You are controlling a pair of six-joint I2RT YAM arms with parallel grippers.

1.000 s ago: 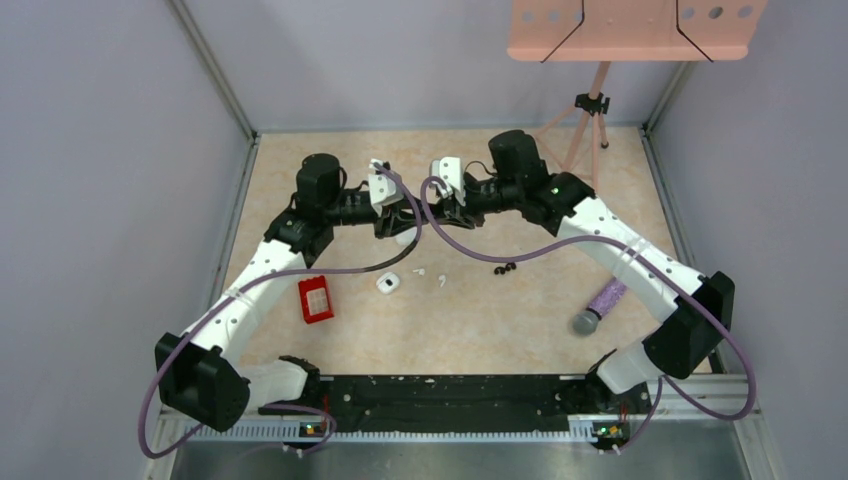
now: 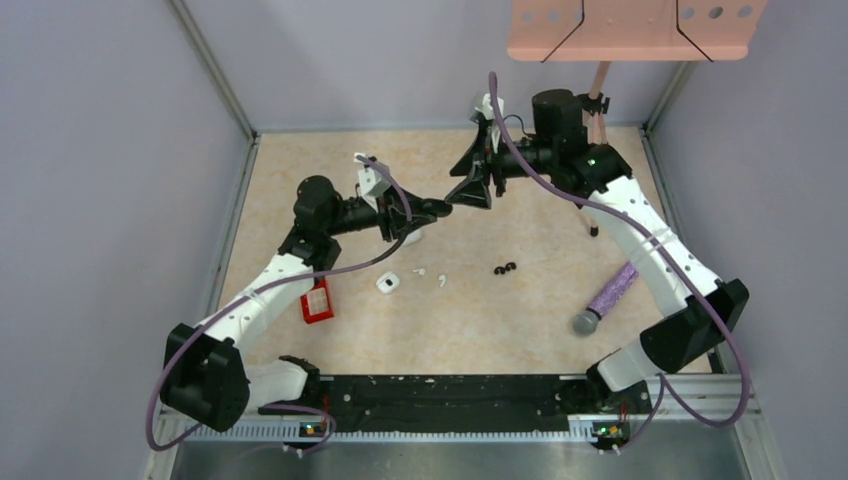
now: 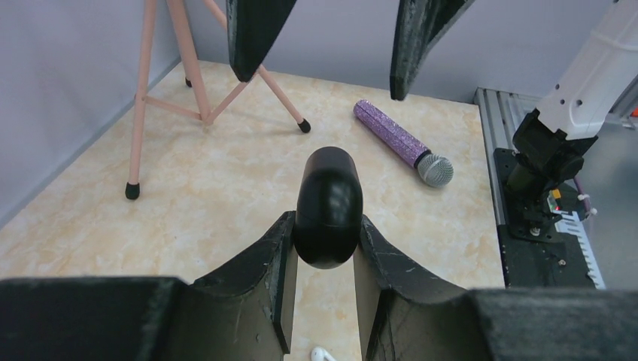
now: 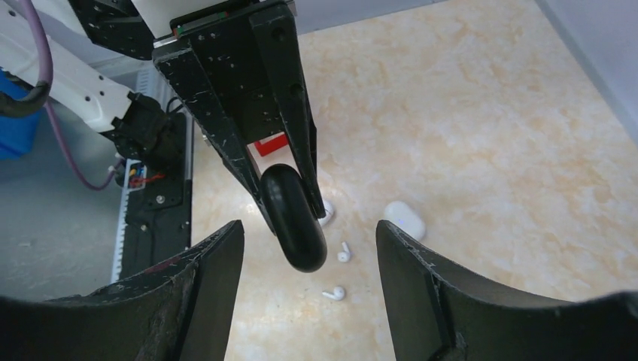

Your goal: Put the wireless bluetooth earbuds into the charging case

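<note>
A glossy black charging case (image 4: pixel 293 218), rounded and elongated, is clamped by my left gripper at one end and held up over the table. No opening shows on it, and its lid appears closed. My right gripper (image 2: pixel 468 185) stands open a short way from the case, its fingers (image 4: pixel 203 278) on either side with nothing between them. Two black earbuds (image 2: pixel 505 268) lie side by side on the table, right of centre. Two white earbuds (image 4: pixel 343 253) lie apart near the middle. A small white case (image 2: pixel 388 283) rests left of them.
Another white case (image 4: pixel 405 219) lies partly under my left gripper. A red box (image 2: pixel 317 300) is by the left arm, a purple microphone (image 2: pixel 606 298) at the right. A pink stand (image 3: pixel 202 83) rises at the back right. The front middle of the table is clear.
My right gripper has drawn back from the case, away to the right and toward the back, and its fingers have parted. My left gripper has stayed nearly in place with the case.
</note>
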